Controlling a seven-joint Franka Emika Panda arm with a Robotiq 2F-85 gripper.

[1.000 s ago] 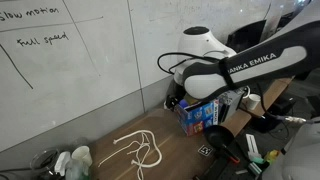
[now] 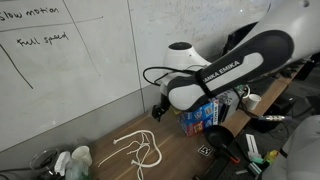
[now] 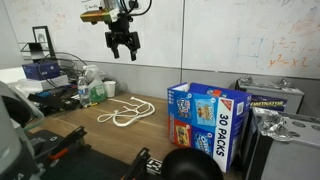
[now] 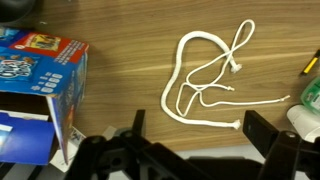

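Note:
A thick white rope [image 4: 172, 82] lies in a curve on the wooden table, with a thinner white cord [image 4: 205, 86] looped beside it. The same rope shows in exterior view 2 [image 3: 130, 114] and exterior view 1 [image 2: 146, 152]. My gripper is open and empty, its two dark fingers wide apart at the lower edge of the wrist view. In exterior view 2 the gripper [image 3: 123, 56] hangs well above the table, clear of the rope.
A blue and red snack carton [image 3: 203, 120] stands right of the rope, with a black pan [image 3: 188, 165] in front of it. Bottles [image 3: 95, 85] and a white cup [image 3: 109, 89] stand at the left. A whiteboard [image 3: 230, 40] closes off the back.
The arm has swung left in exterior view 1, away from the snack carton and towards the rope, and sits a little lower. Rope and carton have not visibly moved.

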